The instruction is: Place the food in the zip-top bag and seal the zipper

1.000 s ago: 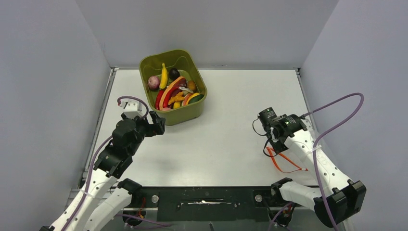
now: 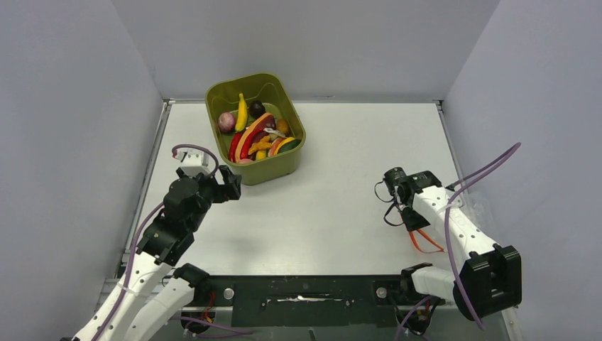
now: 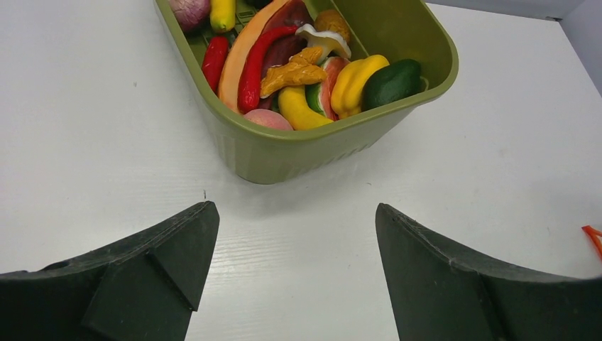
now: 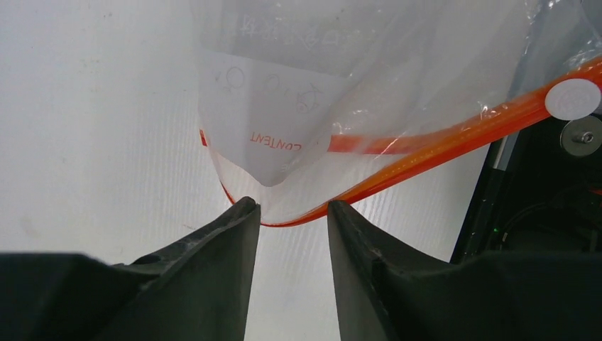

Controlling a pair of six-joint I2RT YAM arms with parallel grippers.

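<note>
The clear zip top bag [image 4: 270, 99] with an orange zipper [image 4: 440, 153] lies at the table's front right. My right gripper is over it, fingertips a little apart at the bag's orange edge; whether they touch it is unclear. My left gripper stands open with nothing between its fingers, in front of the green bin [image 3: 298, 156]. The bin holds several food pieces, among them a red chili [image 3: 252, 78], a yellow pepper [image 3: 348, 92], an onion [image 2: 226, 122] and a banana [image 2: 241, 110].
The middle and back right of the white table [image 2: 348, 149] are clear. Grey walls [image 2: 532, 92] enclose it at the back and sides. A dark frame [image 2: 305, 291] runs along the front edge.
The right arm has shifted slightly toward the left, and the bag's orange strip has moved with a change of shape. The left arm and bin have not visibly moved.
</note>
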